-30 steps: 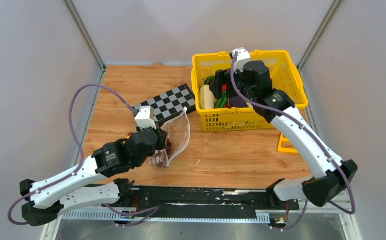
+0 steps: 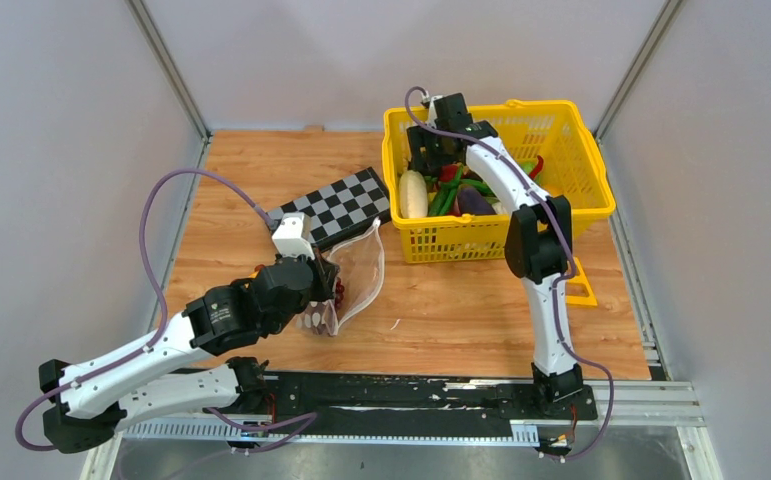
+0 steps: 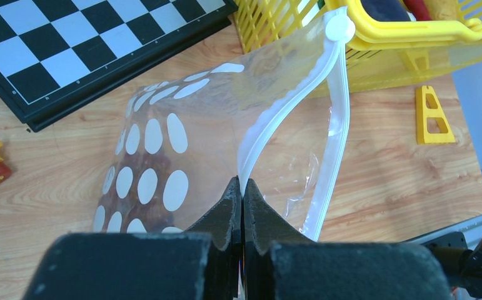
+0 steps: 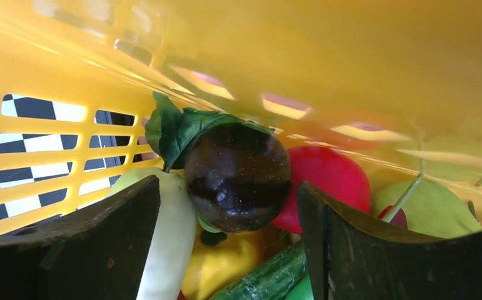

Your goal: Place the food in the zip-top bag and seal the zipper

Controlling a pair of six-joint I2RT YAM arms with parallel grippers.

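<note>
The clear zip top bag (image 3: 213,125) stands with its mouth spread, and my left gripper is shut on the near edge of that mouth. In the top view, small dark red food (image 2: 339,293) shows through the bag. My right gripper reaches down into the yellow basket (image 2: 461,238) at its back left. Its fingers are parted on either side of a round dark brown food (image 4: 238,177) with green leaves; whether they touch it I cannot tell. A white long vegetable (image 4: 170,231) lies close by the left finger, a red one (image 4: 332,181) behind the right.
More food fills the basket, including an eggplant (image 2: 474,202) and a cucumber (image 4: 266,275). A checkered board (image 2: 336,207) lies left of the basket. A yellow triangular piece (image 3: 433,117) rests on the table. Bare wood is clear right of the bag.
My right arm has swung left and the gripper has moved to the basket's back left corner, lowering over the dark round food. The left arm and bag have barely moved.
</note>
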